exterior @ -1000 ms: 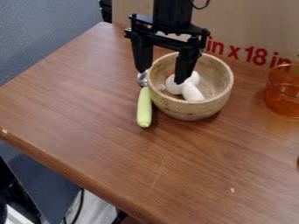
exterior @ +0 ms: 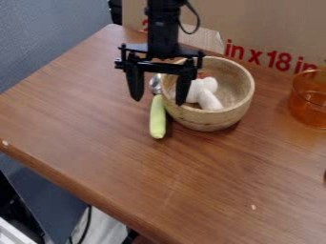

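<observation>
The black gripper (exterior: 158, 84) hangs over the left side of a wooden bowl (exterior: 219, 116), its two fingers apart, one left of the bowl and one at its inside near the left wall. White objects (exterior: 205, 93) lie in the bowl. A pale green elongated vegetable (exterior: 158, 118) lies on the table just left of the bowl. A small shiny metal item (exterior: 155, 85) shows behind it, partly hidden by the gripper.
An orange translucent container (exterior: 310, 100) stands at the right. A cardboard box (exterior: 265, 33) is behind. The wooden table (exterior: 90, 114) is clear at left and front; its edge drops away at the left.
The gripper has moved left, from over the middle of the bowl to its left side. The bowl and vegetable look unmoved.
</observation>
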